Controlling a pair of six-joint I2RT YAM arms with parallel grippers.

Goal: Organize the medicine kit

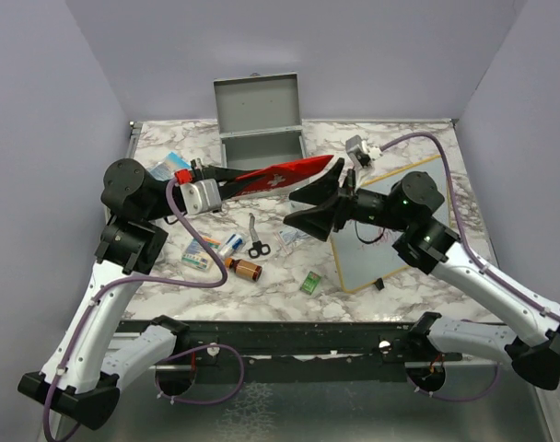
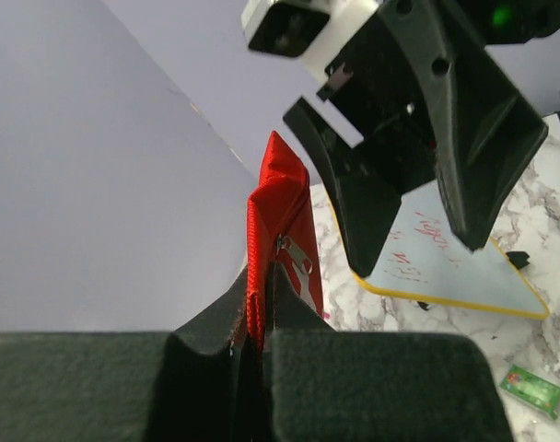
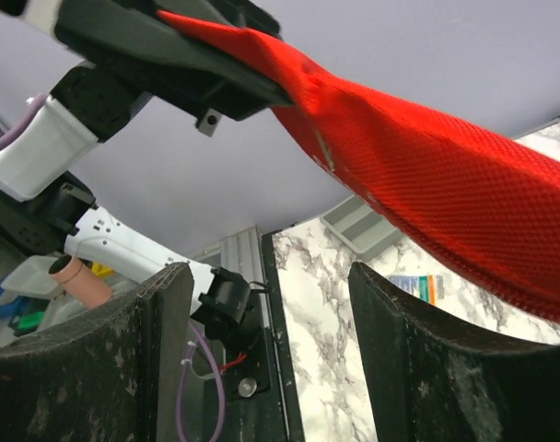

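Note:
The red first aid pouch (image 1: 282, 173) is held up horizontally by my left gripper (image 1: 229, 180), which is shut on its edge; in the left wrist view the fabric (image 2: 280, 221) rises from between the fingers. My right gripper (image 1: 312, 203) stands open beside the pouch's free end, its fingers empty in the right wrist view. A grey case (image 1: 257, 93) stands with lid raised at the back. Scissors (image 1: 259, 249), a brown bottle (image 1: 248, 271), packets (image 1: 195, 255) and a small green box (image 1: 310, 283) lie on the marble table.
A board with yellow edge (image 1: 358, 272) covers the table's right side, with a small black object (image 1: 379, 284) by its front edge. Both arms occupy the space over the middle. The front centre of the table is mostly clear.

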